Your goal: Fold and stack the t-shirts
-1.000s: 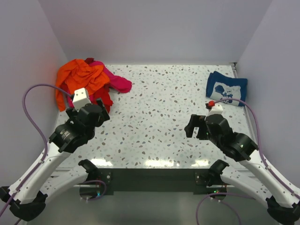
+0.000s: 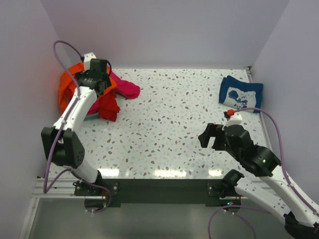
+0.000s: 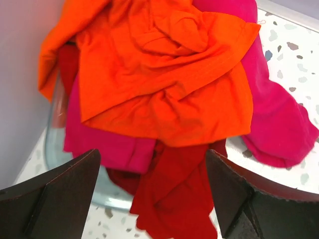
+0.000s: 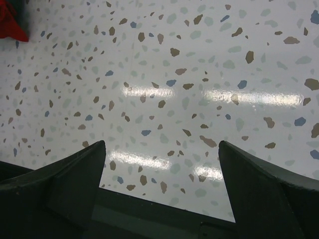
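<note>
Crumpled shirts lie heaped over a clear bin at the back left. An orange shirt (image 3: 164, 74) is on top, with a magenta one (image 3: 271, 117) hanging out to the right and a red one (image 3: 179, 199) spilling over the front. Above this heap my left gripper (image 2: 93, 78) is open; in the left wrist view its fingers (image 3: 60, 199) stand apart with no cloth between them. A blue shirt with a white print (image 2: 241, 94) lies folded flat at the back right. My right gripper (image 2: 207, 139) hovers open over the bare front right of the table, nothing between its fingers.
The bin's clear rim (image 3: 107, 199) shows under the shirts. Walls close in the left, back and right sides. The middle of the speckled table (image 2: 164, 119) is free. A dark rail (image 2: 164, 190) runs along the front edge.
The left arm has swung forward and toward the back, bringing its gripper from in front of the heap to over it. My right arm has shifted only slightly. The shirts look unmoved.
</note>
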